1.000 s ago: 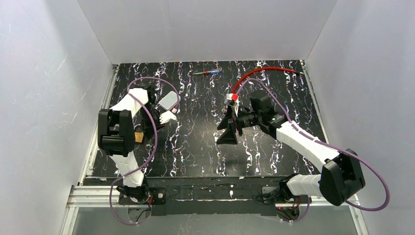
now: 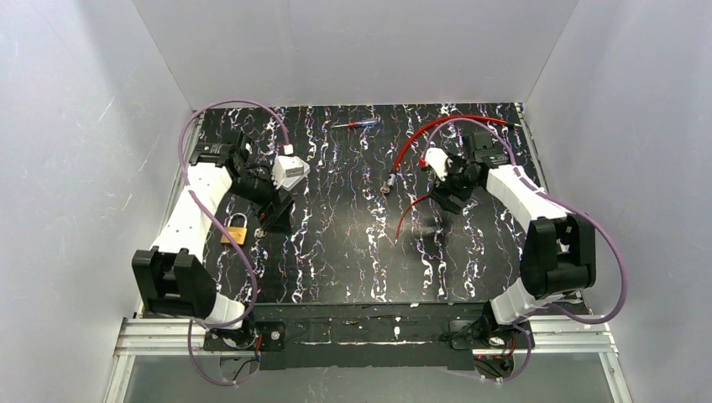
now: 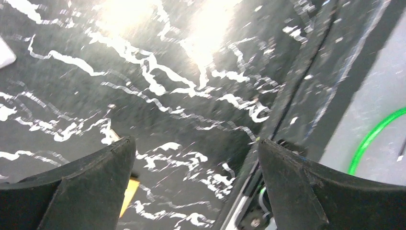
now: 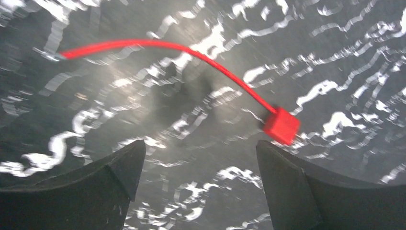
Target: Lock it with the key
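Observation:
A brass padlock (image 2: 233, 236) with a raised shackle lies on the marble board at left; part of it shows at the bottom of the left wrist view, beside a small, partly hidden object. My left gripper is open above the board, just beyond and right of the lock in the top view, nothing between its fingers. My right gripper is open over a thin red cord (image 4: 220, 69) with a red block (image 4: 282, 125) at one end, holding nothing. I cannot make out a key clearly.
A white box (image 2: 296, 166) lies behind the lock, a screwdriver (image 2: 357, 123) at the back, a thick red hose (image 2: 407, 143) at back right. The front of the board is clear. Grey walls enclose the sides and back.
My left gripper has risen away from the padlock, uncovering it. My right arm has moved back and to the right, uncovering the thin red cord.

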